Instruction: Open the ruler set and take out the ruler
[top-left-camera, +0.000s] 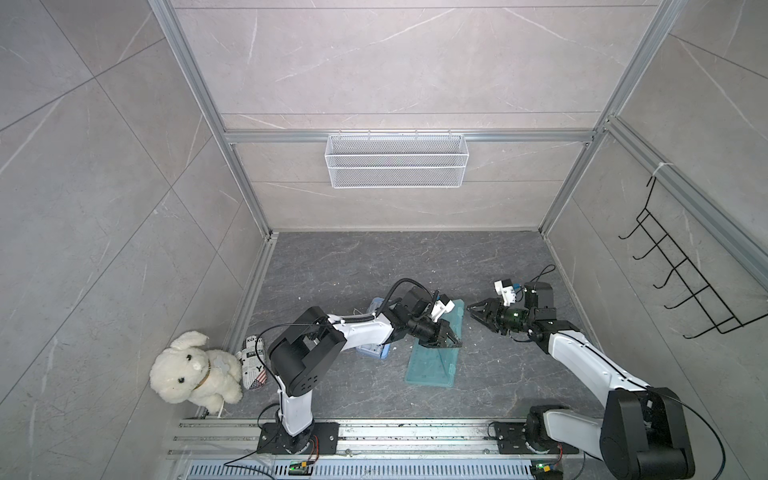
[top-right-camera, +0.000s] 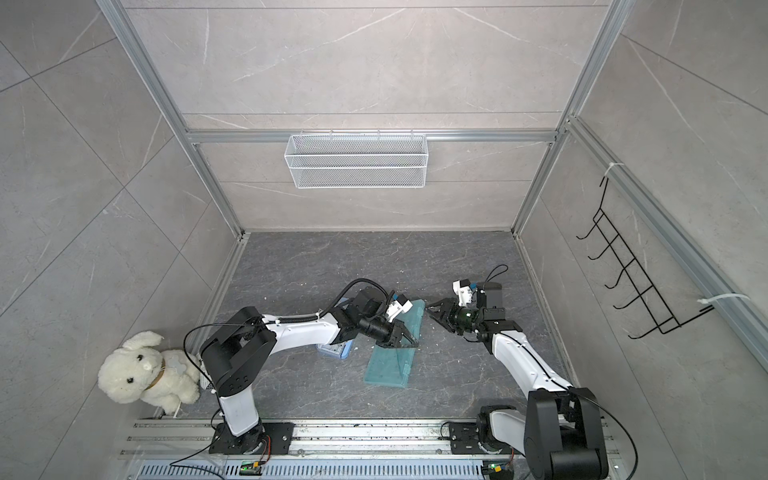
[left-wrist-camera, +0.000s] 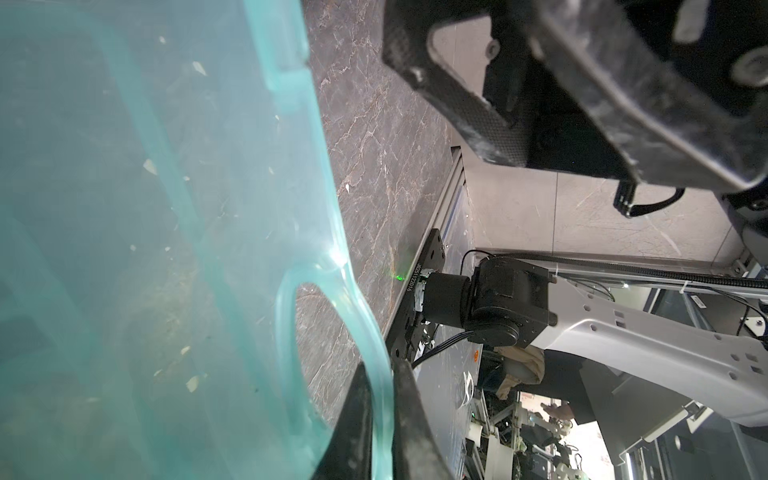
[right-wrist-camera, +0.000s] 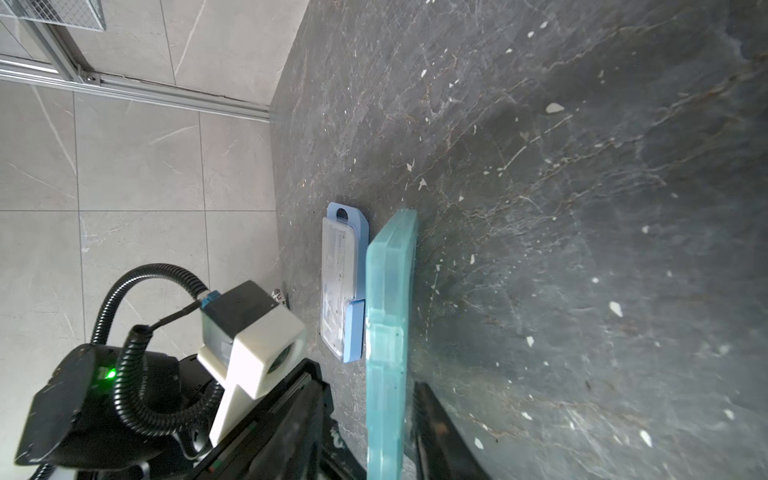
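A translucent teal case (top-left-camera: 432, 368) with a handle hangs from my left gripper, which is shut on the handle's rim (left-wrist-camera: 360, 320). In the right wrist view the teal case (right-wrist-camera: 386, 320) appears narrow, seen edge-on. To its right in the top left view my right gripper (top-left-camera: 472, 309) stands open, its fingers (right-wrist-camera: 436, 436) to either side of the case in its own wrist view. From the top views its tips look just short of the edge; contact cannot be told. A pale blue box (right-wrist-camera: 342, 280) with a clear lid lies on the floor, partly under the left arm.
A white plush dog (top-left-camera: 192, 372) and a patterned pouch (top-left-camera: 254, 361) lie at the far left. A white mesh rack (top-left-camera: 397, 164) hangs on the back wall, a black hook rack (top-left-camera: 680, 268) on the right wall. The grey floor (top-left-camera: 384, 260) behind the arms is clear.
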